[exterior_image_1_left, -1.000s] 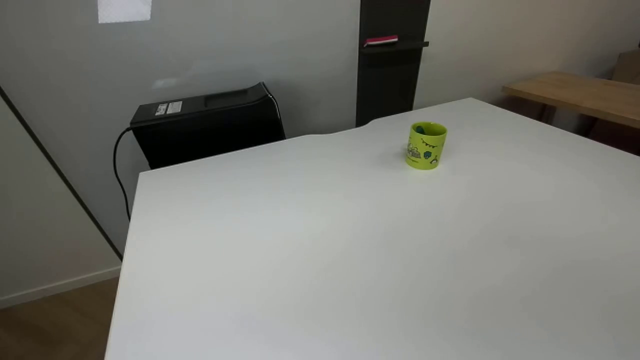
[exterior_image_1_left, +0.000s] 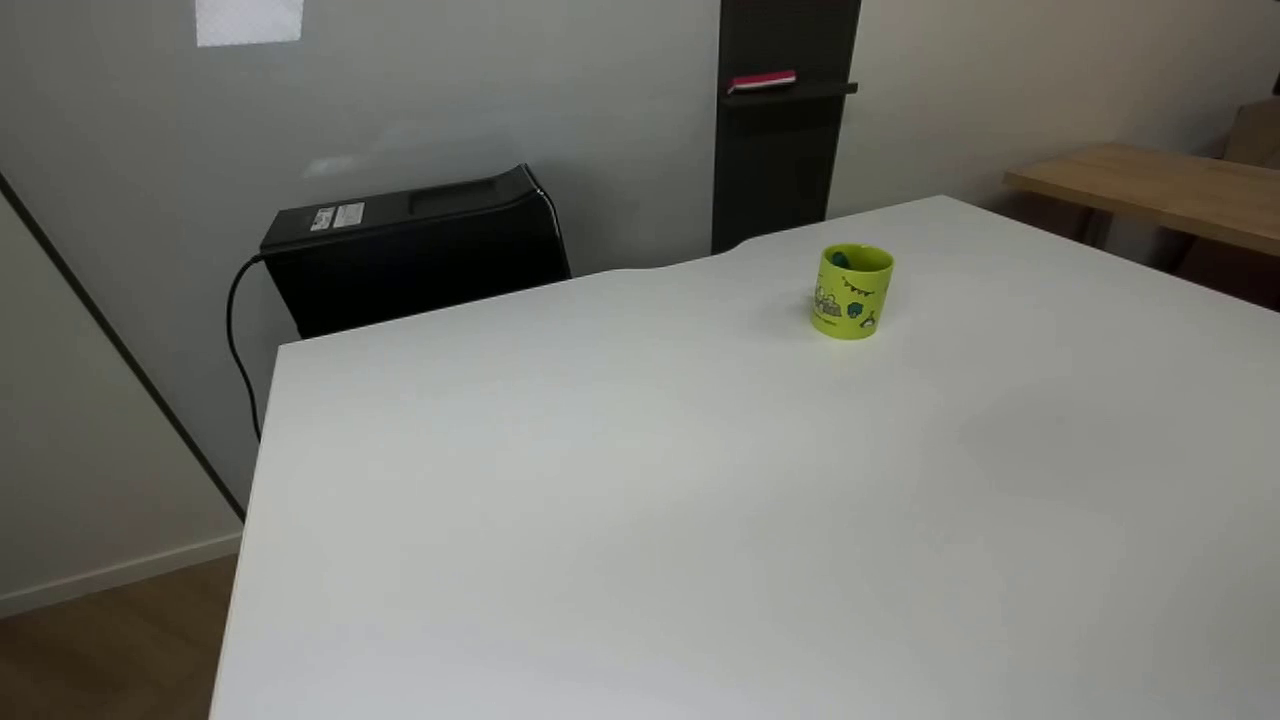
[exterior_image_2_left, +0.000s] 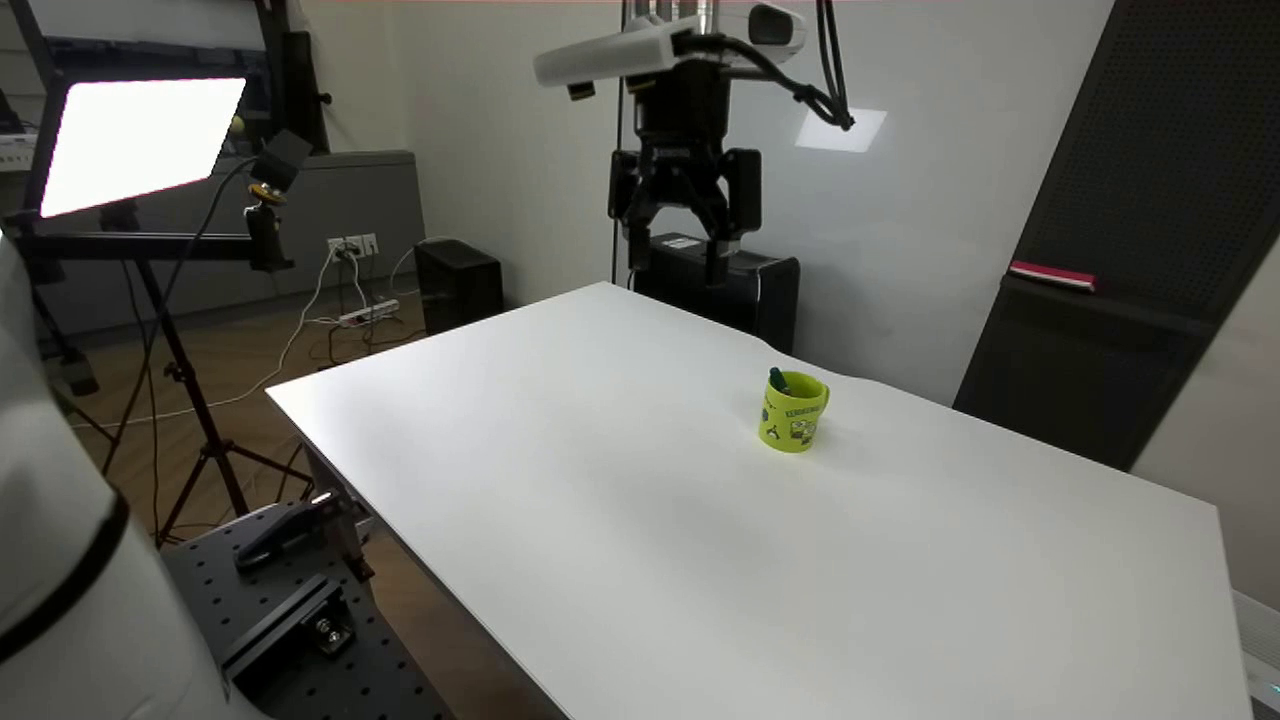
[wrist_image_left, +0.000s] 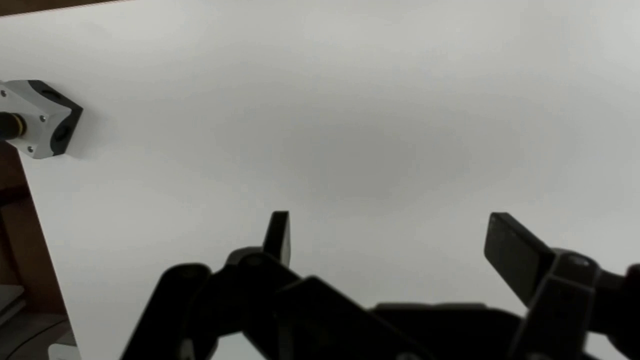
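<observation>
A lime-green mug (exterior_image_1_left: 849, 300) with dark printed figures stands upright near the far edge of the white table. In the second exterior view the same mug (exterior_image_2_left: 789, 420) has a dark teal object (exterior_image_2_left: 779, 380) poking out of its top; what that is cannot be made out. High above the table hangs my black gripper (exterior_image_2_left: 678, 270), open and well clear of the mug. From the wrist, bare tabletop shows between the spread fingers of the gripper, with nothing held. The mug is outside the wrist view.
A grey and black box with a dark knob (wrist_image_left: 45, 123) sits at the table's corner in the wrist view. Most of the white table (exterior_image_2_left: 600, 504) is bare. Behind it stand a black appliance (exterior_image_1_left: 414, 246) and a dark panel.
The mug stands where it was. Faint shading on the right part of the table has shifted slightly; no gripper appears in the first exterior view at either time.
</observation>
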